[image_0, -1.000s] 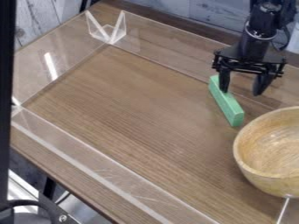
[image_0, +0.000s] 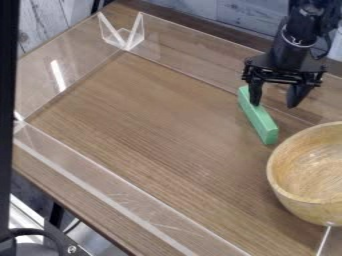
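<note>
My black gripper (image_0: 278, 92) hangs at the upper right, its fingers parted over the upper end of a green bar (image_0: 261, 122). The bar lies flat on the wooden table (image_0: 134, 150), slanting toward the front. Whether a finger touches the bar is hard to tell; nothing shows held between the fingers.
A large tan bowl (image_0: 307, 200) fills the lower right, close to the bar. A white angular frame (image_0: 123, 35) stands at the back left. The middle and left of the table are clear.
The gripper has barely shifted. The bar and bowl stay in place.
</note>
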